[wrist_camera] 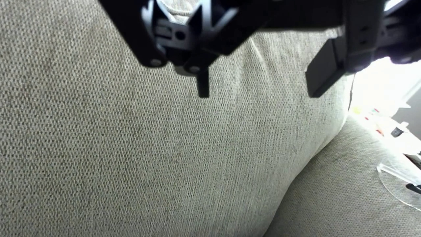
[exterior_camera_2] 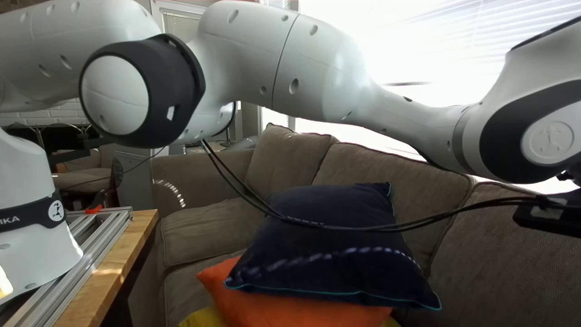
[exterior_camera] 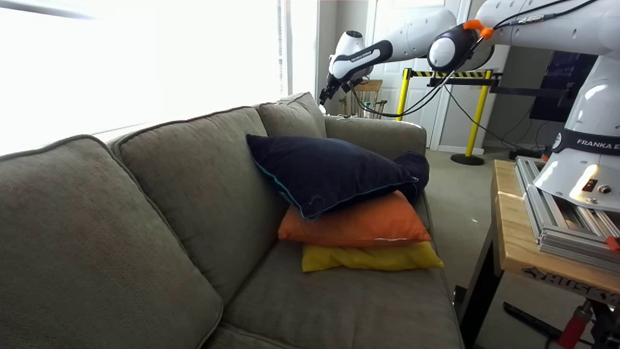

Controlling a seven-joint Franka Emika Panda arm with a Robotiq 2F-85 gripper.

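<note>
My gripper stands open in the wrist view, its dark fingers (wrist_camera: 323,73) wide apart with nothing between them. Behind them fills the grey woven sofa cushion (wrist_camera: 165,158). From exterior view 1, the gripper (exterior_camera: 325,98) is small, beyond the sofa back near its far end. A navy pillow (exterior_camera: 325,171) with teal piping leans on the sofa, atop an orange pillow (exterior_camera: 360,224) and a yellow one (exterior_camera: 372,257). Another dark item (exterior_camera: 413,168) lies behind the stack. In exterior view 2 the fingertips cannot be seen.
The near seat (exterior_camera: 343,308) is bare. A wooden bench (exterior_camera: 511,232) carries the arm's base. Black cables (exterior_camera_2: 348,226) hang loosely from the arm across the pillows' view. Yellow barrier posts (exterior_camera: 478,116) stand behind. Small items, a cup (wrist_camera: 399,129) among them, sit far right.
</note>
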